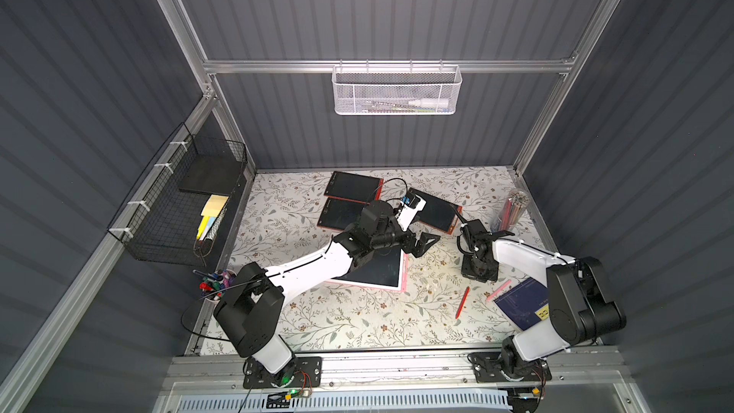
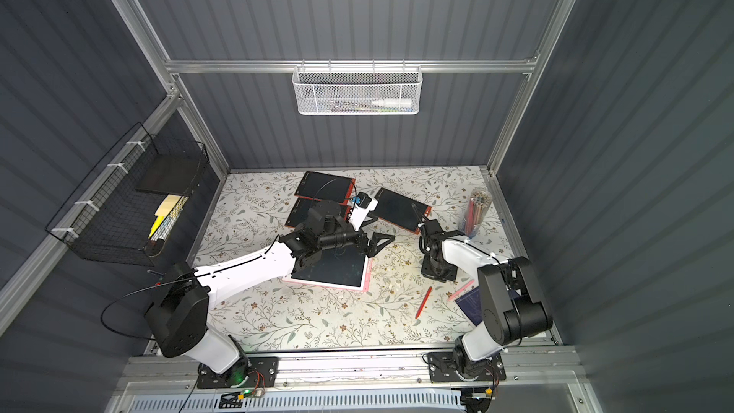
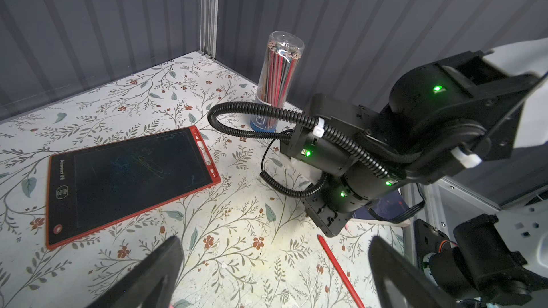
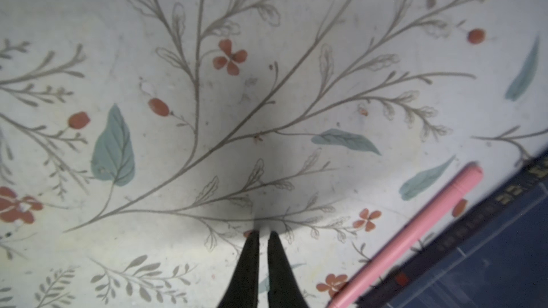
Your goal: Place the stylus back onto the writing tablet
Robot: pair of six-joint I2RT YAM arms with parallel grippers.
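Note:
A pink stylus (image 4: 408,233) lies on the table beside the dark blue pad (image 4: 491,268) at the right, also visible in the top left view. A red stylus (image 1: 462,302) lies left of it. My right gripper points down over bare patterned surface left of the pink stylus, shut with nothing visible between its fingertips. My left gripper is open, held above the middle near the pink-framed tablet (image 1: 367,273). Red-framed writing tablets (image 3: 125,182) lie along the back.
A clear tube of pencils (image 3: 276,74) stands at the back right. A wire basket (image 1: 156,221) hangs on the left wall and a white mesh basket (image 1: 396,88) on the back wall. Bare table lies at front centre.

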